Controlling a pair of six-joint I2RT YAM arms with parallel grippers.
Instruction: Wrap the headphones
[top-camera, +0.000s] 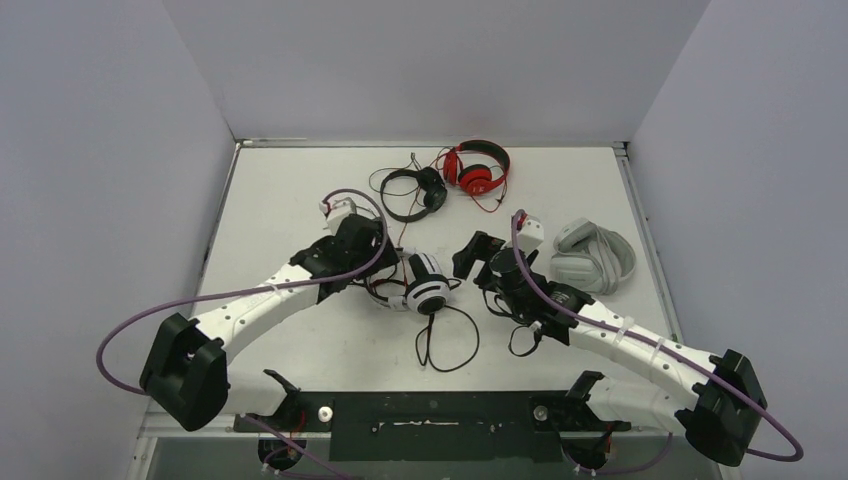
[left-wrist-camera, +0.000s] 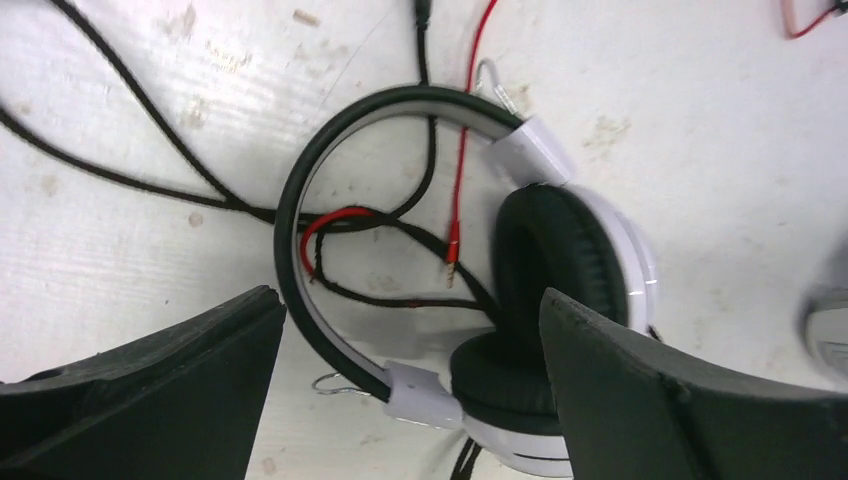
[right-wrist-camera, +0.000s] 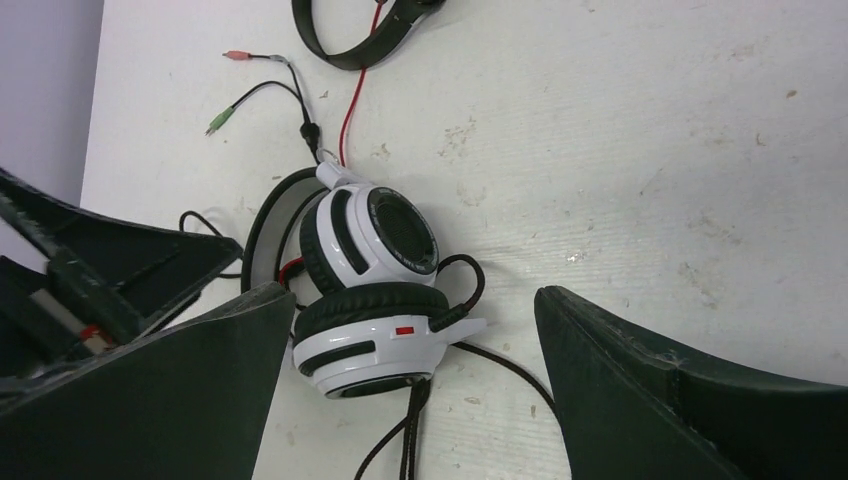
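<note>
White-and-black headphones (top-camera: 430, 285) lie in the middle of the table, their band toward the left and their cups toward the right. In the left wrist view, the black headband (left-wrist-camera: 292, 205) curves around part of the black cable (left-wrist-camera: 400, 225) and a red plug (left-wrist-camera: 453, 240). My left gripper (top-camera: 385, 265) is over the band side, its fingers apart and nothing held. My right gripper (top-camera: 475, 265) hovers to the right of the cups, also open and empty. The white cups (right-wrist-camera: 370, 340) show between its fingers in the right wrist view. A cable loop (top-camera: 470, 345) extends toward the front.
Black headphones (top-camera: 425, 190) and red headphones (top-camera: 480, 170) lie at the back, with thin cables around them. Grey-white headphones (top-camera: 592, 258) rest at the right, beyond my right arm. Bare table (top-camera: 300, 350) shows at front left.
</note>
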